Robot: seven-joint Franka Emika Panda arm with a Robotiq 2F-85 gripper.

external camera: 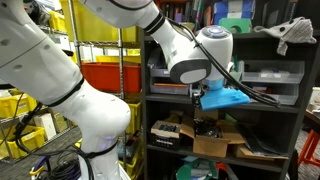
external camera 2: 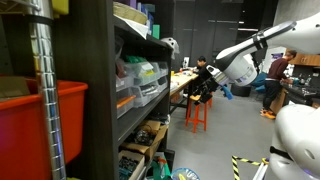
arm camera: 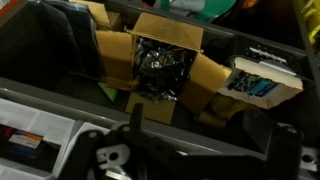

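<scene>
My gripper stands open along the lower edge of the wrist view, its dark fingers wide apart and nothing seen between them. Beyond it, on a lower shelf, sits an open cardboard box [arm camera: 187, 33] filled with dark, shiny, crinkled items [arm camera: 160, 68]. The same cardboard box [external camera: 230, 134] shows below the wrist's blue band [external camera: 222, 98] in exterior view 1. The fingers are hard to make out there. In exterior view 2 the arm [external camera 2: 240, 75] reaches toward the shelf from the right.
Clear plastic bins [external camera: 270, 75] fill the shelf level behind the wrist. A second box [external camera: 165, 133] stands left of the cardboard one, and a green item [external camera: 210, 168] lies lower down. In exterior view 2, open floor [external camera 2: 215, 145] lies beside the shelf; people are farther back.
</scene>
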